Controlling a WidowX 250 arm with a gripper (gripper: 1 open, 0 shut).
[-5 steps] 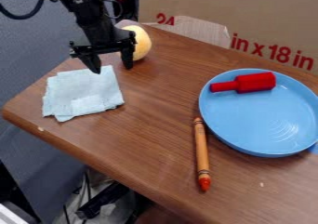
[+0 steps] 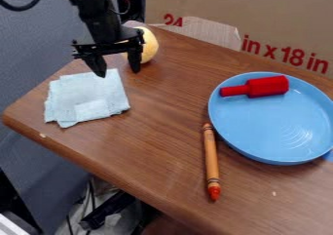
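At the upper left of the camera view, my black gripper hangs over the table near the folded pale cloth, its two fingers spread apart. A pale yellow ball sits just behind it, partly hidden by the gripper. On the right, a blue plate holds a red cylindrical toy with a handle. An orange crayon lies left of the plate.
A large cardboard box stands along the back of the wooden table. The table's left edge drops to a grey area with dark hardware below. The middle of the table is clear.
The gripper has shifted very slightly above the cloth and ball. The objects on the table look unmoved.
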